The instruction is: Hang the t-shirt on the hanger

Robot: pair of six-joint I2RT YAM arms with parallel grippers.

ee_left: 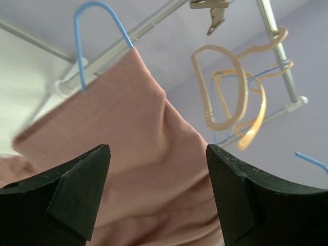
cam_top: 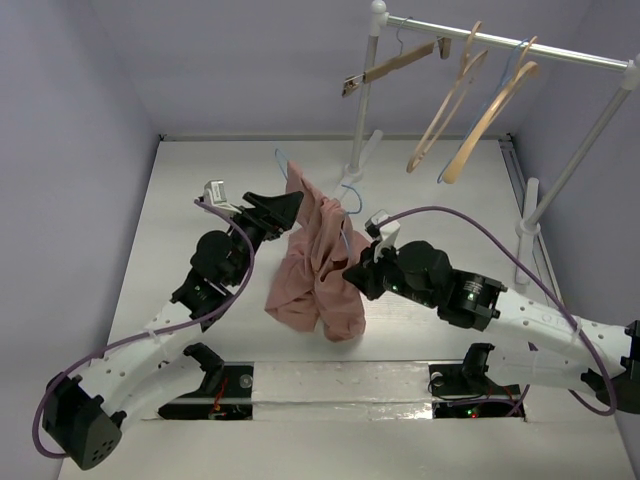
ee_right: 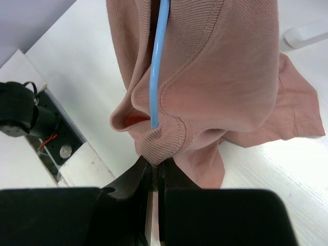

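Observation:
The pink t-shirt (cam_top: 318,262) hangs bunched in the air between my two arms. A thin blue hanger runs into its fabric: in the left wrist view, one looped end (ee_left: 97,6) sticks out past the shirt's upper edge, and in the right wrist view a blue bar (ee_right: 158,61) enters the ribbed collar. My right gripper is shut on the collar cloth where that bar ends. Spread open, my left gripper has the shirt (ee_left: 133,123) beyond its fingertips and nothing held between them. Folds hide most of the hanger.
A metal rack rail (cam_top: 560,50) stands at the back right, bearing wooden hangers (cam_top: 490,115) and a clip hanger (cam_top: 400,62). Its left post (cam_top: 362,110) rises close behind the shirt. White table (cam_top: 200,170) is bare at the back left.

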